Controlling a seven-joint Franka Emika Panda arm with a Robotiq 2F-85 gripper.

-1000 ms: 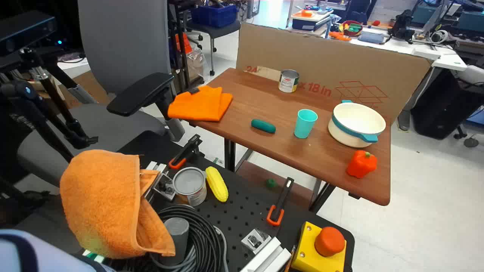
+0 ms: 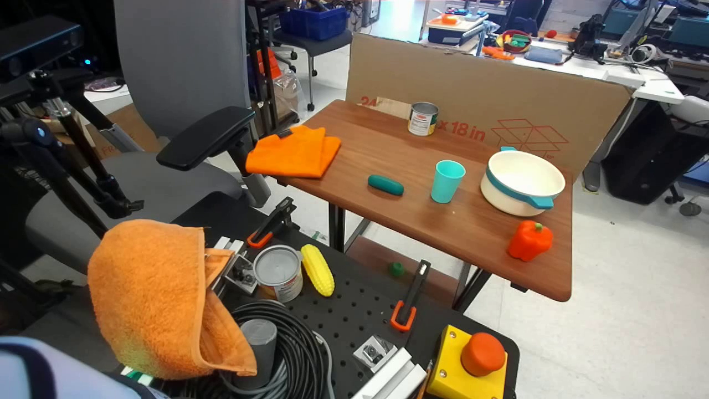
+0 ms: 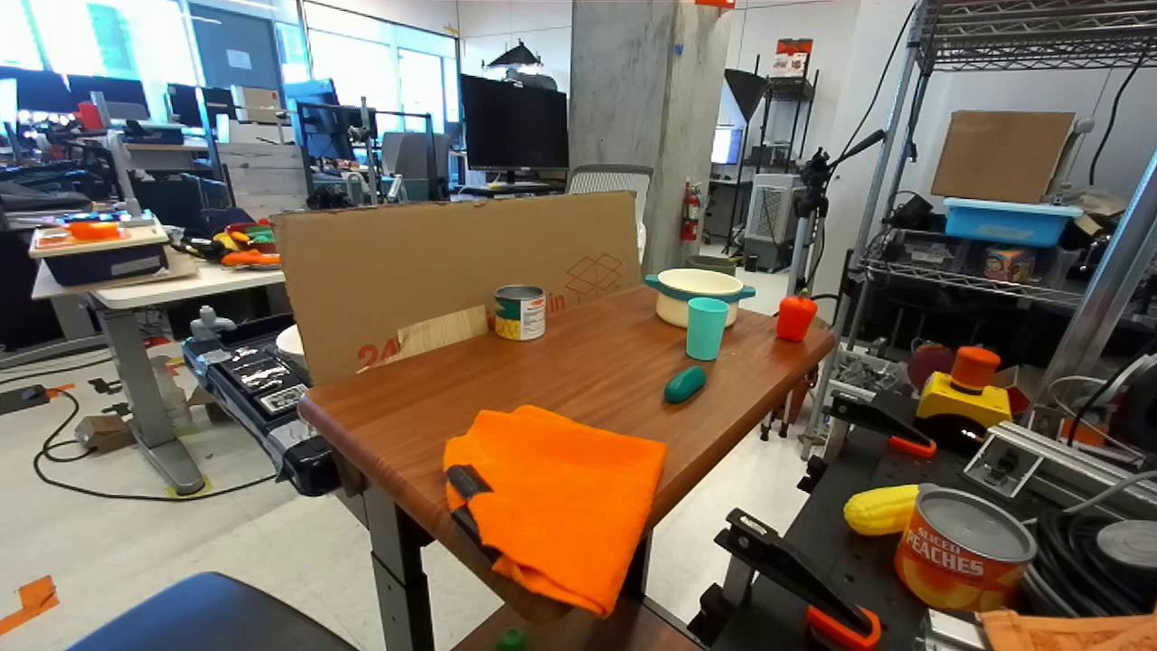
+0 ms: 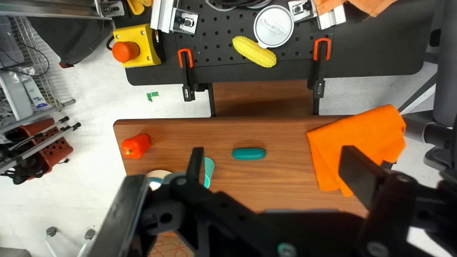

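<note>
My gripper is open in the wrist view, its dark fingers wide apart above the wooden table with nothing held between them. On that table (image 2: 372, 146) lie a dark green oblong item (image 2: 385, 185), a turquoise cup (image 2: 448, 180) standing upright, and a cream pot (image 2: 525, 180) with teal handles. A red pepper (image 2: 530, 240) sits near the right end. Toward the back is an upright can (image 2: 422, 119), and a folded orange cloth (image 3: 559, 499) covers the opposite end. In the wrist view the gripper hides most of the pot and part of the cup.
A cardboard sheet (image 2: 478, 100) stands along the table's back edge. Across a gap, the black pegboard bench holds yellow corn (image 2: 317, 269), a peaches can (image 3: 965, 548), clamps, cables and a yellow box with a red button (image 2: 468, 362). The table's middle has bare wood.
</note>
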